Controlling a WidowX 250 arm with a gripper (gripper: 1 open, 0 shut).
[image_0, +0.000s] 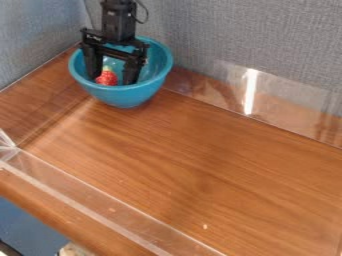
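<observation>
A teal bowl stands at the back left corner of the wooden surface. Inside it is a small red object, partly hidden by my black gripper. The gripper is open and lowered into the bowl, its fingers on either side near the red object; whether they touch it is unclear.
Grey fabric walls bound the back and left, with a clear strip along their foot. The wooden surface is clear across the middle and right. A clear rail runs along the front left edge.
</observation>
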